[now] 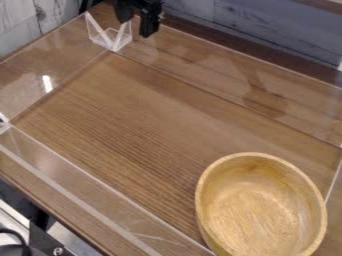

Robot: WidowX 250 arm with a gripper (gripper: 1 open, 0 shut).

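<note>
My gripper (139, 22) is a dark shape at the top edge, left of centre, partly out of frame. Just below and left of it stands a small clear-whitish angular object (110, 35) on the wooden surface. Whether the gripper is open or shut, or holds anything, is too small and dark to tell.
A large pale yellow bowl (261, 205) sits at the lower right. The wooden surface (160, 120) is otherwise clear through the middle. Walls border it at the top, with dark cables at the lower left corner.
</note>
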